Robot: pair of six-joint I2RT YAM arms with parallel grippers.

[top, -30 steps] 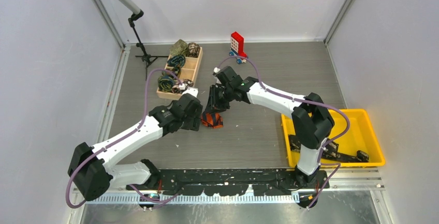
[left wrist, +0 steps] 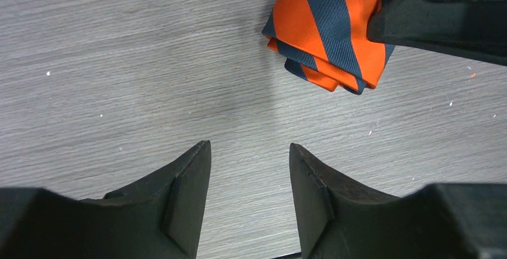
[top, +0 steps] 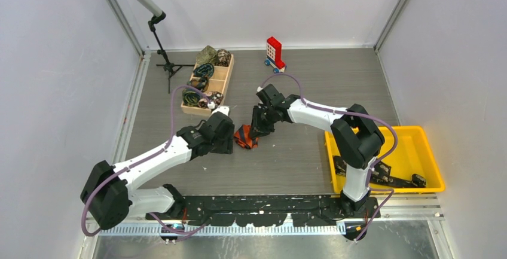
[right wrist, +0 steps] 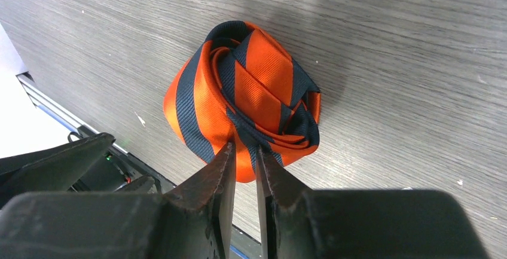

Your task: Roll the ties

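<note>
An orange tie with dark stripes, bunched into a small folded roll (top: 244, 139), lies on the table between the two grippers. Folds and layered edges show on the tie (right wrist: 263, 85) in the right wrist view. My right gripper is over its near edge, the fingers parted by only a narrow gap with tie fabric visible beyond the tips. Whether the tips touch the cloth cannot be made out. To the left of the tie, my left gripper stands open over bare table, nothing between its fingers. The tie (left wrist: 326, 26) sits at the top of the left wrist view.
Rolled ties fill several compartments of a wooden box (top: 222, 79) at the back left. A yellow bin (top: 418, 151) with dark fabric inside stands at the right. A red toy (top: 274, 52) is at the back. Bare table lies in front of the tie.
My right gripper has shifted right and toward the front, across the tie. The left gripper has moved only slightly. The tie has barely shifted, and more of its left side shows.
</note>
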